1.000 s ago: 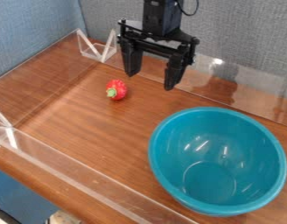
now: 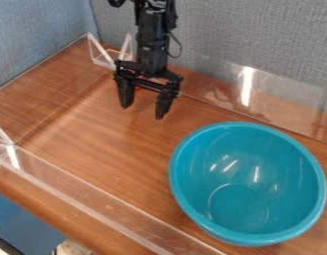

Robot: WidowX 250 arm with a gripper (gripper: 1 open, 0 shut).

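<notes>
My black gripper (image 2: 147,100) is low over the wooden table at the upper middle, at the back of the area, its two fingers spread open and pointing down. The small red object seen earlier is hidden behind or between the fingers; I cannot tell which.
A large teal bowl (image 2: 247,182) fills the lower right. Clear plastic walls edge the table (image 2: 73,120) along the back and front left. The middle and left of the wooden surface are clear.
The gripper has moved left and down, from right of the red object to over where it lay, and the red object has gone almost out of sight.
</notes>
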